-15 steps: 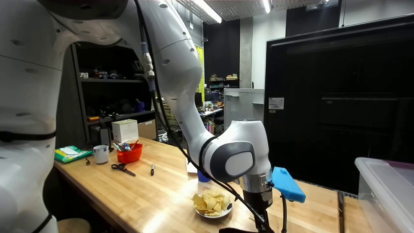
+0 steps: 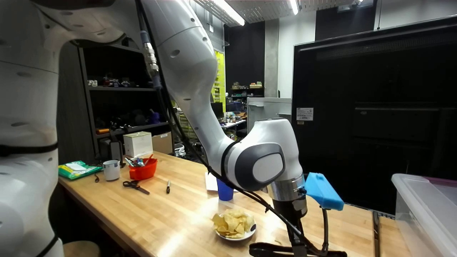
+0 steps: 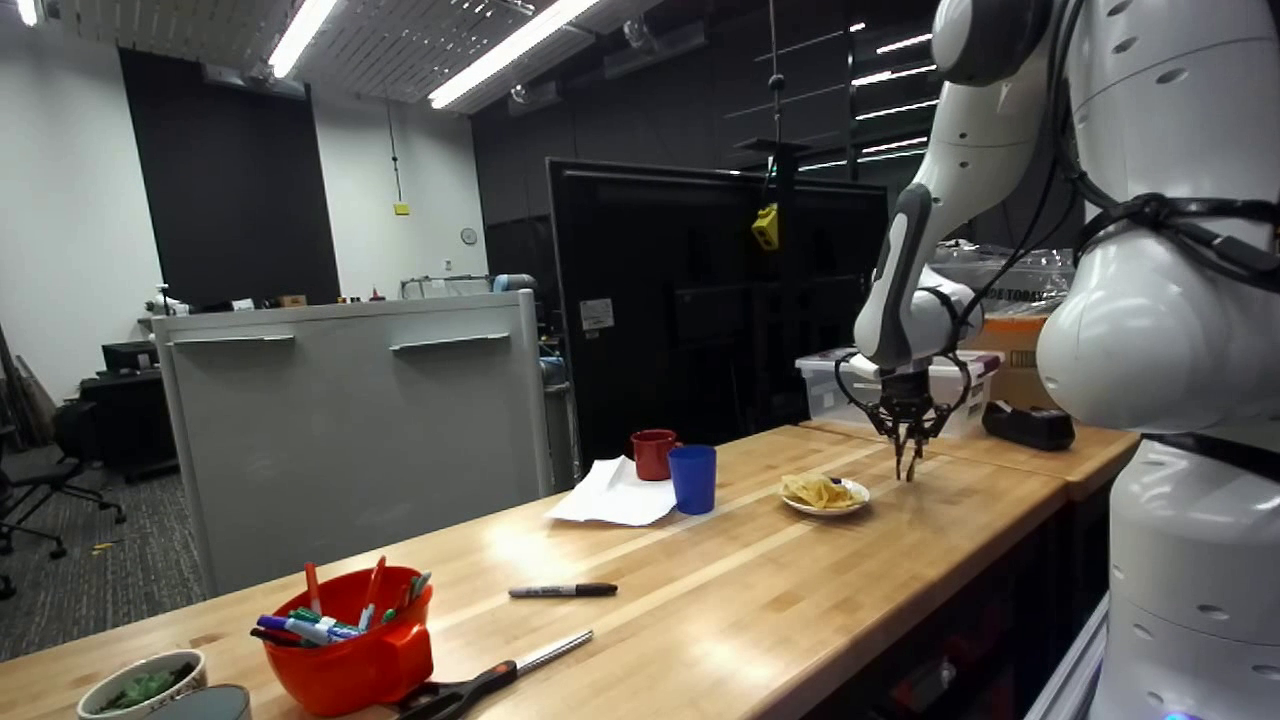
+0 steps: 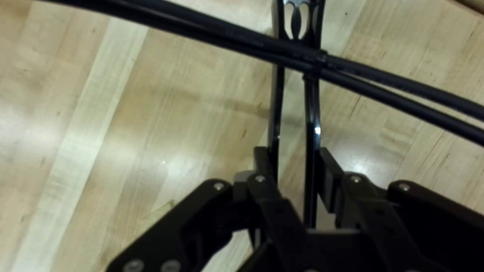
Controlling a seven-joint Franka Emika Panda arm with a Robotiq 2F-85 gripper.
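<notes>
In the wrist view my gripper is shut on a slim black tong-like tool (image 4: pixel 313 131). Its two long arms run between the finger pads, and a slotted end shows at the top of the picture. In exterior view 2 the gripper (image 3: pixel 908 462) points down over the table, to the right of a white plate (image 3: pixel 846 505) of yellow chips (image 3: pixel 816 490). Exterior view 1 shows the same chips (image 2: pixel 233 222), but the fingertips are cut off at its bottom edge.
A blue cup (image 3: pixel 692 478), a red mug (image 3: pixel 654 454) and white paper (image 3: pixel 612 494) lie beyond the plate. Farther off are a marker (image 3: pixel 564 589), scissors (image 3: pixel 492 682) and a red pen container (image 3: pixel 348 672). A clear bin (image 2: pixel 428 214) stands at the right in exterior view 1.
In exterior view 1 the hand and wrist have risen and shifted slightly right; more of the blue cup shows. The plate of chips has not moved.
</notes>
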